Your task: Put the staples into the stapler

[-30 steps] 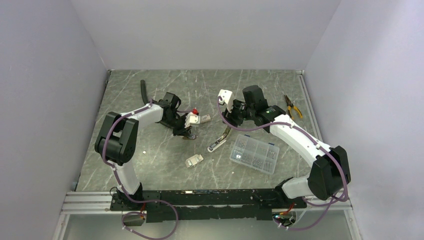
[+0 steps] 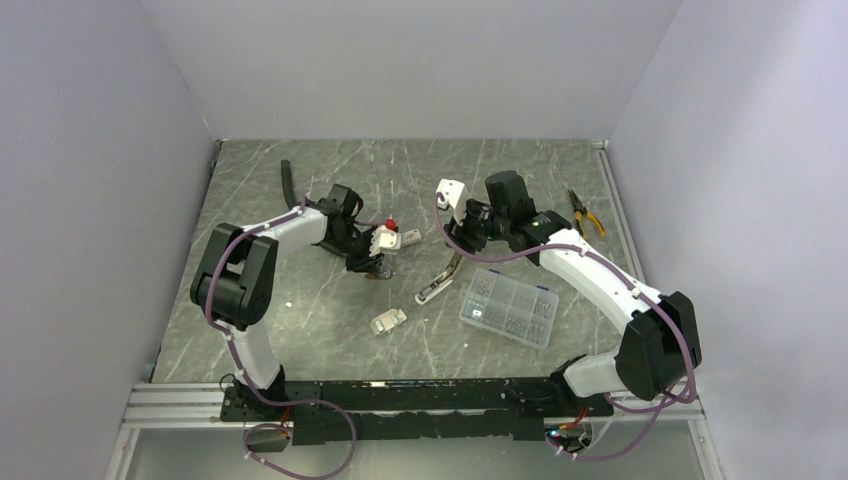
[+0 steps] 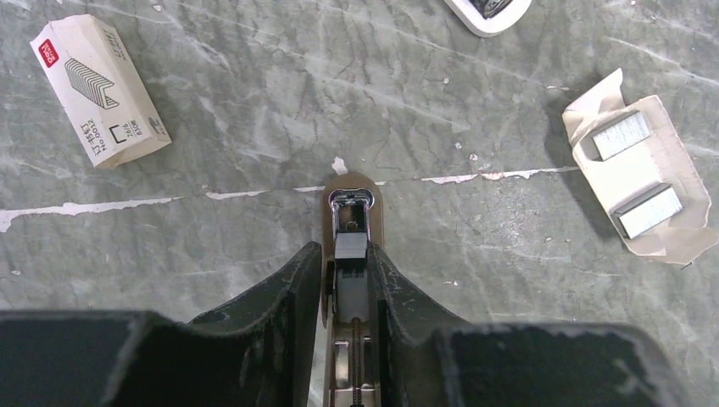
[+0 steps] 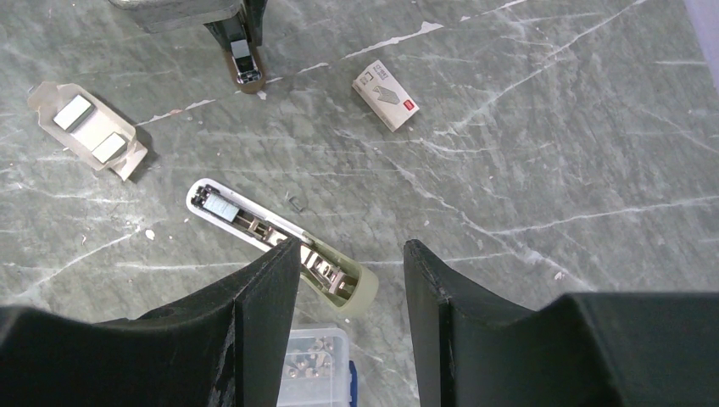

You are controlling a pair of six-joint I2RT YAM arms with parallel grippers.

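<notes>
A brown-based stapler [image 3: 352,182] lies under my left gripper, its metal channel showing. The gripper's fingers are part open, one finger [image 3: 307,263] on each side of the channel. Bare stapler shows beside the left finger; contact on the right is unclear. A grey block, perhaps staples [image 3: 351,246], sits in the channel between the fingertips. To the right, an opened carton [image 3: 678,170] holds two staple strips. My right gripper stands open and empty above a second, cream stapler [image 4: 360,292], which lies open with a pale staple block near its far end.
A closed staple box [image 3: 97,89] lies near the brown stapler. Beside the cream stapler is a clear compartment case [image 2: 510,308]. Pliers [image 2: 585,213] lie at the far right. Loose staple bits [image 4: 295,202] dot the marbled surface; the front left is mostly clear.
</notes>
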